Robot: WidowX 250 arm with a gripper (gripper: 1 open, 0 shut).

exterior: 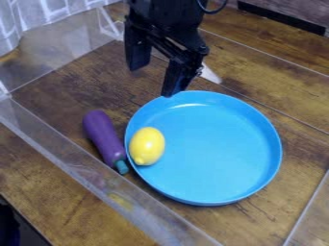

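My black gripper [156, 60] hangs over the wooden table at the top centre, above and behind a blue plate [218, 154]; I cannot tell whether its fingers are open or shut. A yellow lemon-like object [148, 145] rests on the plate's left side. A purple eggplant-like object [103, 135] with a green tip lies on the wood just left of the plate.
Clear plastic walls [58, 163] run along the left and lower left. Bare wood [64, 72] lies at the upper left and to the right of the plate. A small pale object shows behind the gripper.
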